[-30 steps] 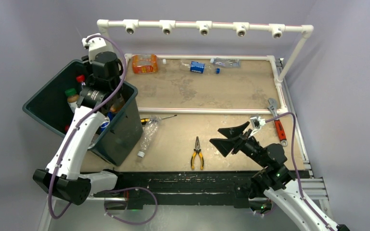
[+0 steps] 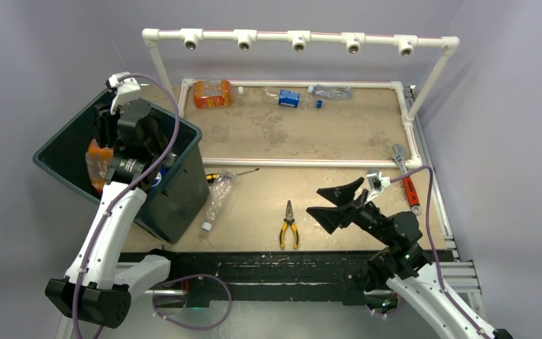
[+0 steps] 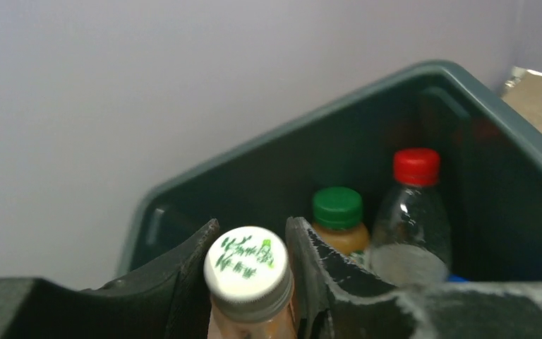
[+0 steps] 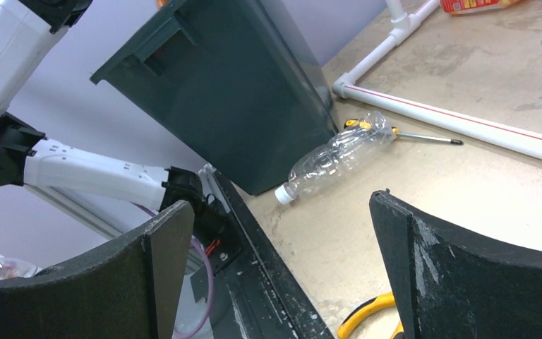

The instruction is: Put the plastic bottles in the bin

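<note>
My left gripper is inside the dark green bin (image 2: 176, 212), with a white-capped orange bottle (image 3: 247, 265) between its fingers; whether they grip it is unclear. Behind it in the bin are a green-capped bottle (image 3: 337, 212) and a red-capped bottle (image 3: 413, 219). An empty bottle (image 2: 219, 198) lies right of the bin. At the back lie an orange-labelled bottle (image 2: 212, 94), a blue-labelled bottle (image 2: 289, 99) and a clear bottle (image 2: 330, 92). My right gripper (image 2: 330, 203) hangs open and empty over the right front of the table.
Pliers (image 2: 289, 226) lie at the front middle, a screwdriver (image 2: 247, 171) beside the empty bottle, and a wrench (image 2: 409, 183) at the right. A white pipe frame (image 2: 282, 162) borders the back area, with an overhead rail above.
Over the last second my left gripper moved left, now with an orange bottle at its fingers. The right arm stayed nearly still.
</note>
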